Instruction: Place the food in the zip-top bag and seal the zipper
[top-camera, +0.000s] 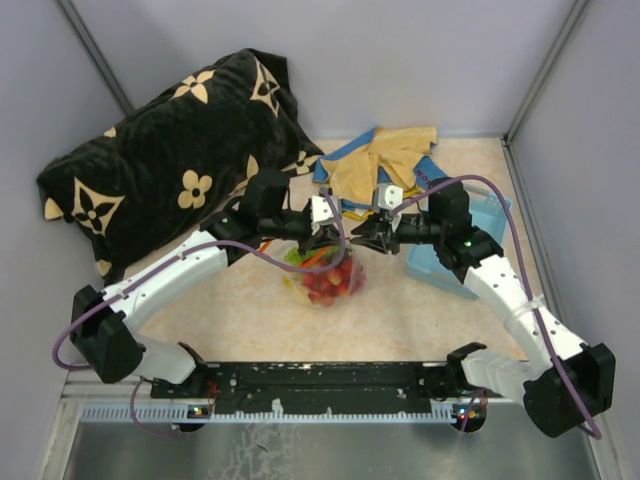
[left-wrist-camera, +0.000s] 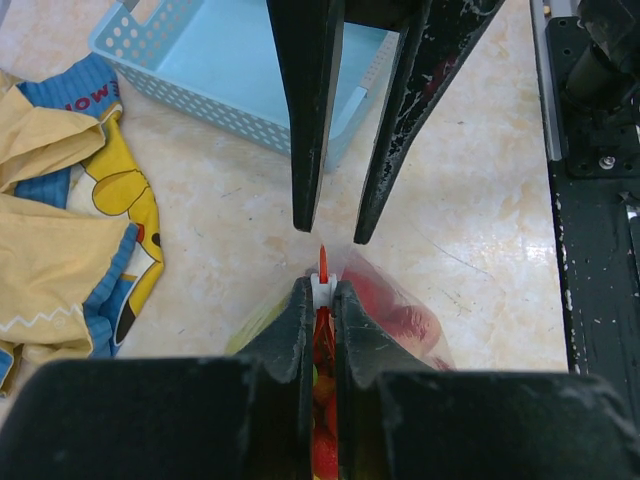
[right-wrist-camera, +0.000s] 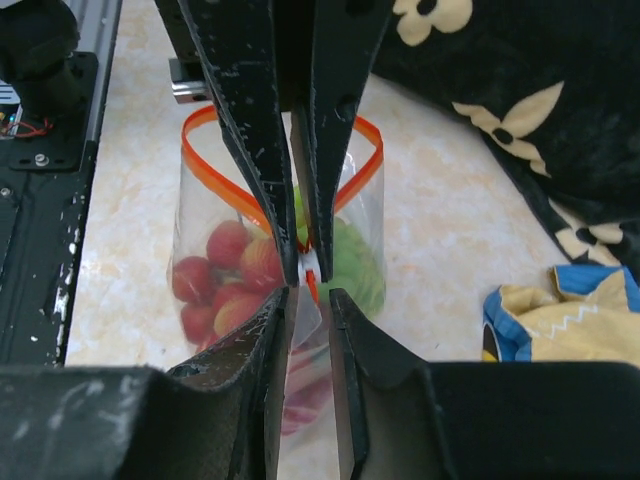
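A clear zip bag (top-camera: 318, 285) with an orange zipper band (right-wrist-camera: 216, 183) holds red and green food pieces (right-wrist-camera: 228, 300). My left gripper is shut on the bag's zipper at its end, where a small white slider (left-wrist-camera: 323, 290) shows between the fingertips. Beyond it the orange band spreads into a loop in the right wrist view, so the bag's mouth stands open there. My right gripper is open, facing the slider and a short orange zipper tip (right-wrist-camera: 312, 288); whether it touches them I cannot tell.
A pale blue basket (top-camera: 440, 272) stands to the right, under the right arm. Folded yellow and blue cloth (top-camera: 385, 160) lies behind the bag. A dark flowered blanket (top-camera: 150, 165) fills the back left. Bare table (top-camera: 385, 325) shows in front.
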